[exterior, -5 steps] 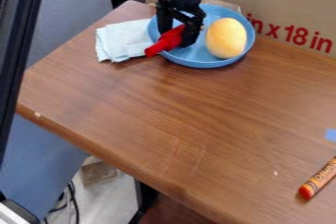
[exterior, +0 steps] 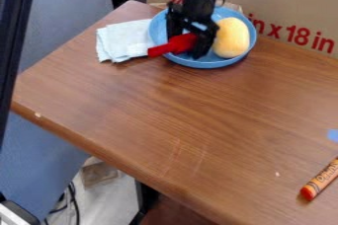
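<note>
In the camera view the black gripper (exterior: 191,32) is low over a blue plate (exterior: 211,61) at the back of the wooden table. A red elongated object (exterior: 171,46) lies at its fingertips on the plate's left part. A yellow rounded object (exterior: 231,37) sits on the plate's right side. A folded white cloth (exterior: 122,40) lies left of the plate. The dark fingers overlap the red object, so whether they grip it is unclear.
An orange crayon-like stick (exterior: 321,178) lies at the table's right edge, below a piece of blue tape (exterior: 331,135). A cardboard box (exterior: 283,7) stands behind. The middle and front of the table (exterior: 172,130) are clear.
The gripper has shifted slightly to the right and down, and the red object with it appears moved a little. The yellow object and cloth look about the same.
</note>
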